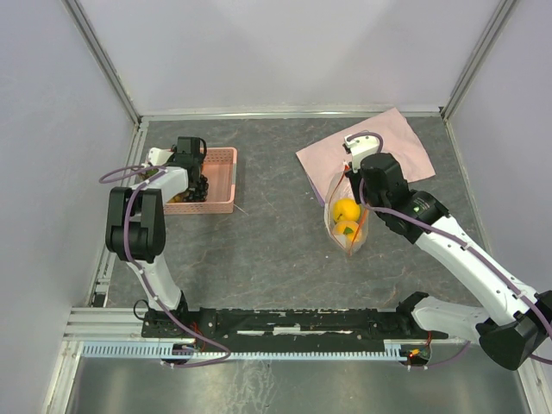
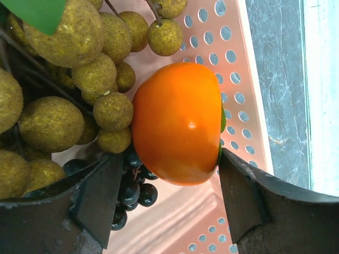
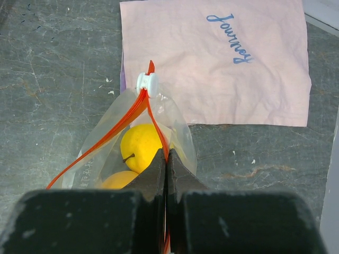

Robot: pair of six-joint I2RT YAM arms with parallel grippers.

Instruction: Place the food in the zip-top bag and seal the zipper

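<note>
An orange fruit (image 2: 176, 124) with a bit of green at its side lies in the pink basket (image 1: 222, 177). My left gripper reaches down over it, part open, with a finger toward either side of the fruit; whether they touch it I cannot tell. The clear zip top bag (image 3: 186, 145) stands with its orange-edged mouth spread and a white slider (image 3: 147, 83) at the far end. Inside sit a yellow fruit (image 3: 142, 145) and a more orange one (image 1: 347, 228). My right gripper is shut on the bag's orange edge.
Brownish longans (image 2: 95, 76) and dark grapes (image 2: 128, 193) crowd the basket beside the orange fruit. Behind the bag lies a flat pink cloth (image 1: 379, 142) marked "Journey". The grey table (image 1: 267, 233) is bare between basket and bag.
</note>
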